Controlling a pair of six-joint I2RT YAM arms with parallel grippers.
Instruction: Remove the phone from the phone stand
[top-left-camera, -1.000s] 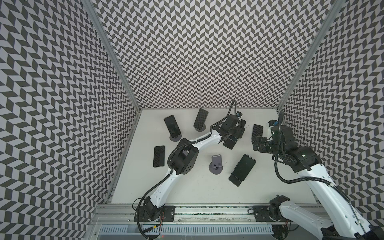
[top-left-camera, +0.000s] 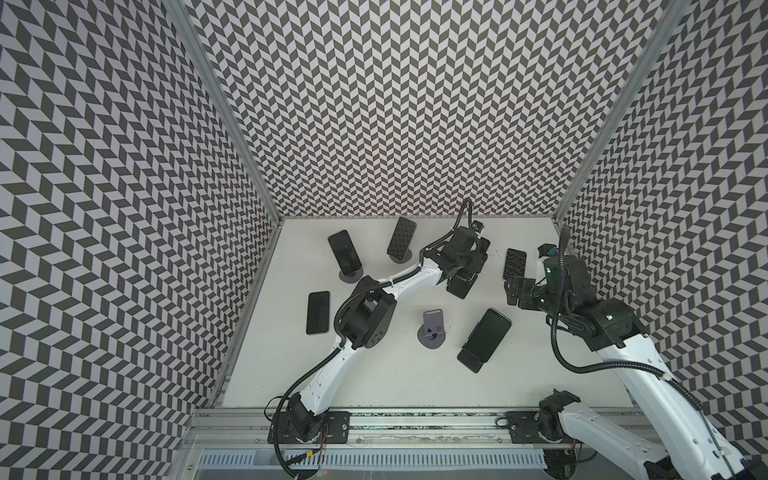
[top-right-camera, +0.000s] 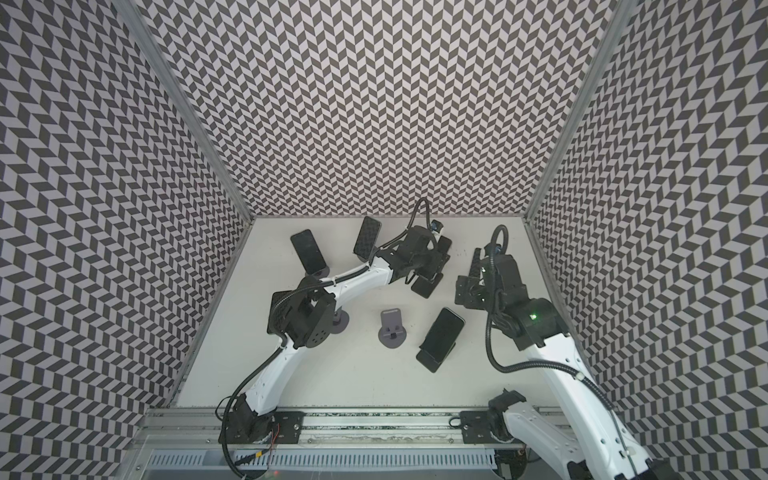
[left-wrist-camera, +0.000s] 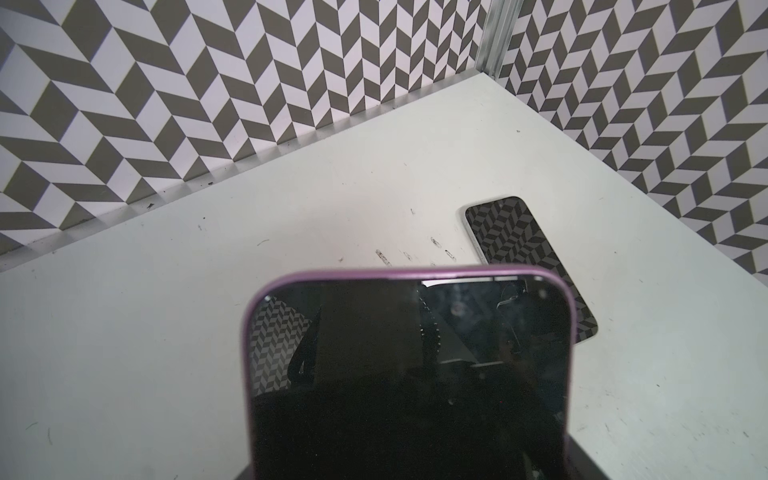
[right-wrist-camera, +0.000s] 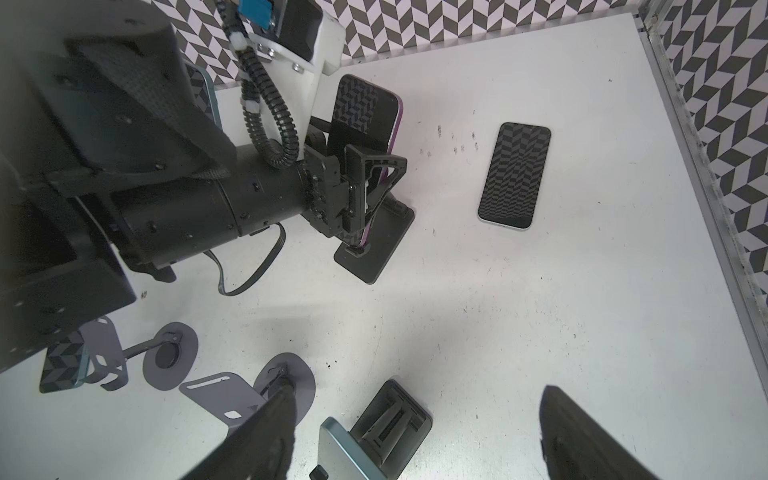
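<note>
My left gripper is shut on a purple-edged phone (left-wrist-camera: 408, 384), upright and tilted over a black phone stand (right-wrist-camera: 376, 256) at the back right; whether it still touches the stand is unclear. The phone fills the lower left wrist view, hiding most of the fingers. My right gripper is open, to the right of the left one and higher, with nothing between its fingers. A black phone (top-left-camera: 488, 336) rests on a stand at the front middle, and two more phones (top-left-camera: 344, 252) stand on round stands at the back left.
A phone lies flat (right-wrist-camera: 514, 176) at the back right, another (top-left-camera: 318, 312) at the left. An empty purple stand (top-left-camera: 432, 336) stands in the middle. The patterned walls close in the table; its right part has bare room below the right arm.
My left gripper and its phone have shifted very slightly. The right arm has moved a little toward the front and right in the top left view.
</note>
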